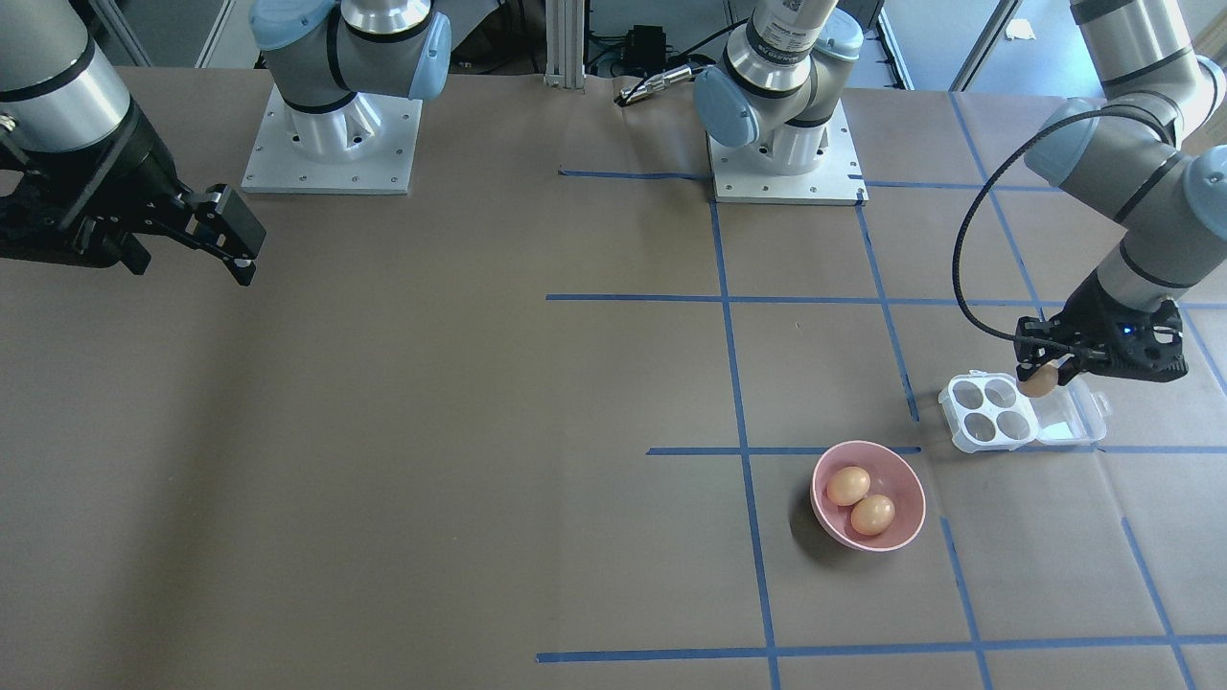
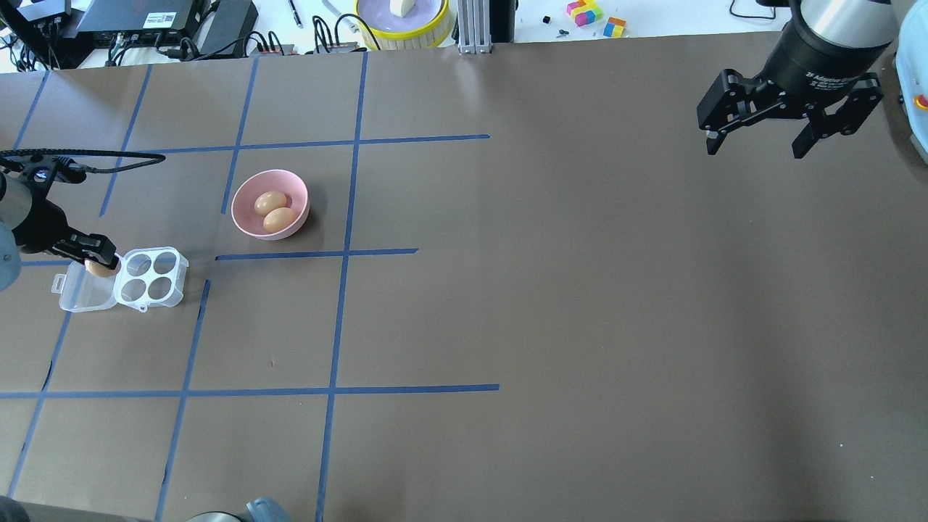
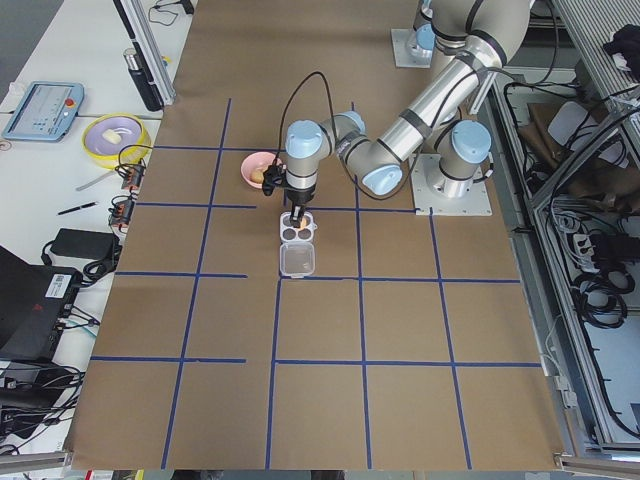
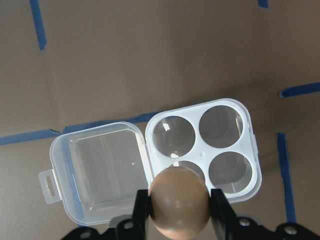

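Observation:
My gripper is shut on a brown egg [image 4: 179, 200], held above the hinged plastic egg carton [image 4: 205, 155]. In the left wrist view the carton's four round cups show no egg, though the egg hides part of the lower left one; its clear lid [image 4: 102, 170] lies open to the left. A pink bowl [image 2: 248, 222] with two eggs [image 2: 270, 201] stands apart from the carton, toward the front in the camera front view.
A second arm's black gripper [image 1: 196, 230] hangs at the left of the front view. The middle of the taped table [image 1: 483, 437] is clear. Other arm bases stand at the back.

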